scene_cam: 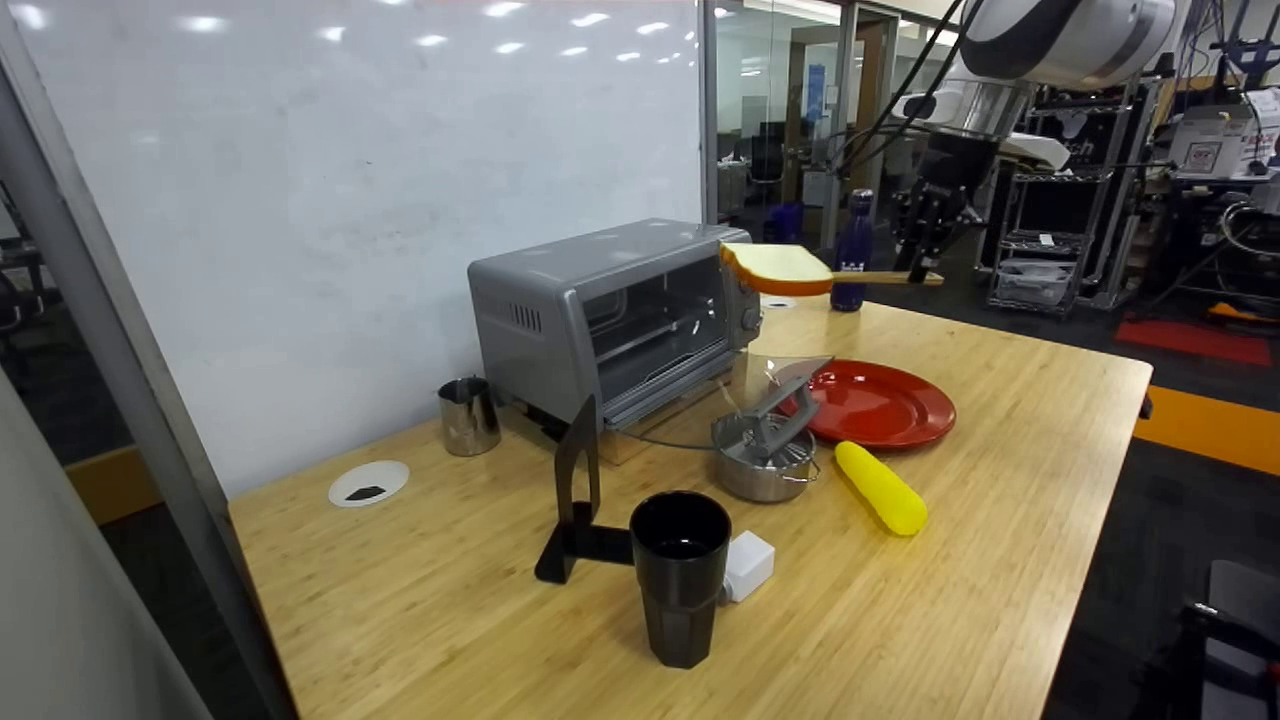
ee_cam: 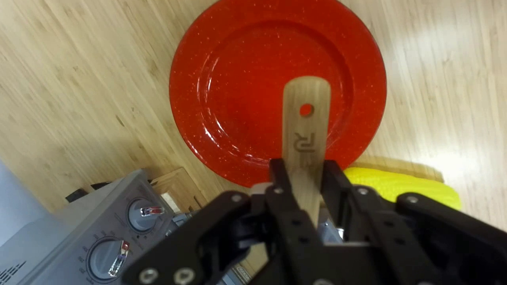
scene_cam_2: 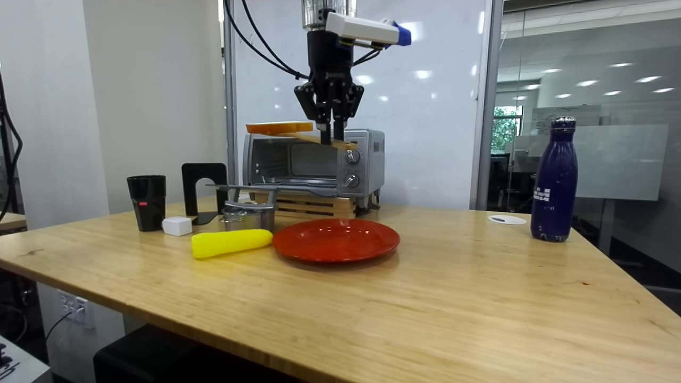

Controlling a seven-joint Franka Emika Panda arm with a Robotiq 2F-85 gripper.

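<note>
My gripper [scene_cam_2: 332,136] is shut on the handle of a wooden spatula [ee_cam: 305,128], high above the table. On the spatula's far end rests a toy bread slice [scene_cam: 777,266], white on top with an orange-brown crust. In exterior view 2 the slice [scene_cam_2: 279,128] lies level, in front of the toaster oven [scene_cam_2: 367,165] and above its base. The oven's front [scene_cam: 660,324] stands open, its glass door lowered. Beneath the spatula handle in the wrist view is a red plate [ee_cam: 266,95], with nothing on it. The bread is hidden from the wrist view.
Beside the plate lie a yellow object [scene_cam: 882,487] and a steel pot [scene_cam: 765,466] under the oven door. A black cup [scene_cam: 680,576], white block [scene_cam: 750,564], black stand [scene_cam: 577,504] and steel pitcher [scene_cam: 468,416] stand nearer. A blue bottle [scene_cam_2: 554,182] stands right; the table's front is clear.
</note>
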